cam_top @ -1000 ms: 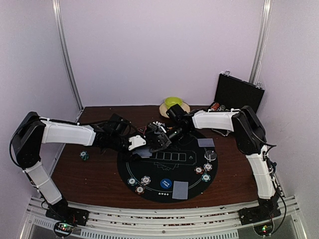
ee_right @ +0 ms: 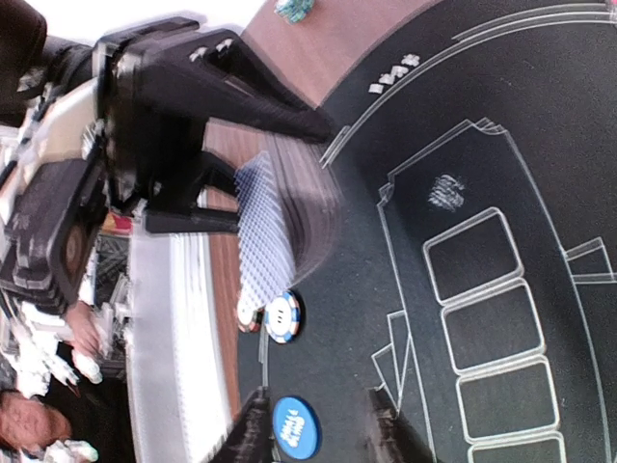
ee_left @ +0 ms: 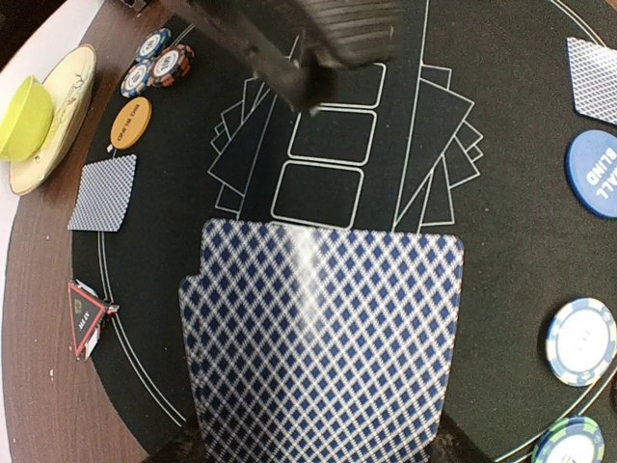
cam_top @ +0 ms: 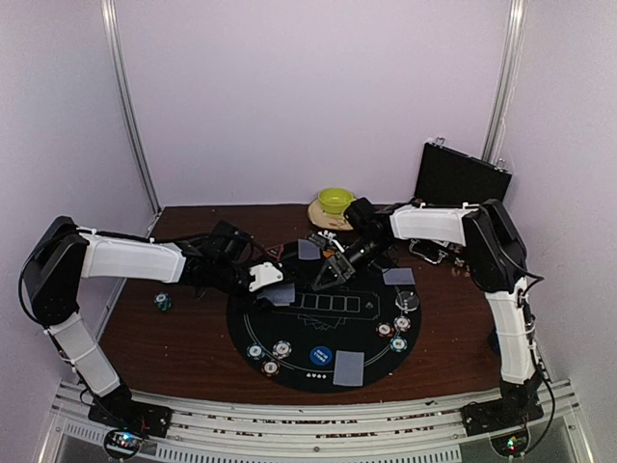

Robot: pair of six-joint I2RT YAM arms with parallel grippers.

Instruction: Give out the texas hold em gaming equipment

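Note:
My left gripper (cam_top: 258,287) is shut on blue-patterned cards (ee_left: 318,338) held above the black poker mat (cam_top: 328,338). In the right wrist view those cards appear at the left, in the left gripper's fingers. My right gripper (cam_top: 328,270) is over the mat's middle, apart from the cards; its blurred fingertips show at the bottom of the right wrist view, part open with nothing seen between them. Card piles lie at the near side (cam_top: 349,368) and right (cam_top: 398,276). A blue small blind button (cam_top: 321,355) and an orange big blind button (ee_left: 131,122) lie on the mat.
Poker chips (cam_top: 281,349) sit in groups round the mat, more (cam_top: 163,301) on the wood table at left. A green bowl (cam_top: 335,197) on a plate and a black case (cam_top: 461,177) stand at the back. A red-edged packet (ee_left: 89,318) lies at the mat's edge.
My right gripper has drawn back to the right, away from the left gripper and its cards. The left arm stays where it was.

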